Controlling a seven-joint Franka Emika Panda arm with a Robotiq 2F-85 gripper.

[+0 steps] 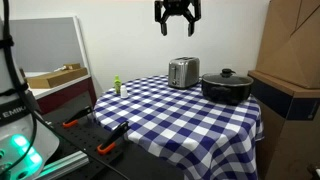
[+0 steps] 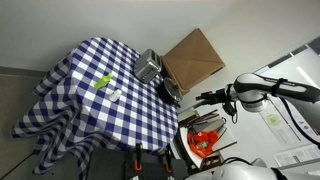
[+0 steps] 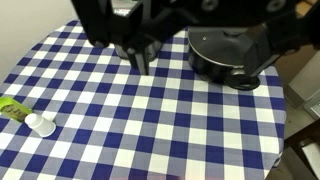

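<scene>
My gripper hangs high above the table, its fingers open and nothing visible between the fingers. In the wrist view its dark fingers reach down blurred from the top. A silver toaster stands at the back of the checked tablecloth. Right of it is a black lidded pot, also partly showing in the wrist view behind the fingers. On the left side of the table are a small yellow-green bottle and, close beside it, a white cup-like item.
The blue-and-white checked table has wide clear cloth in its front and middle. Brown cardboard boxes stand past the right edge. Black-and-orange clamp-like parts sit near the arm's base.
</scene>
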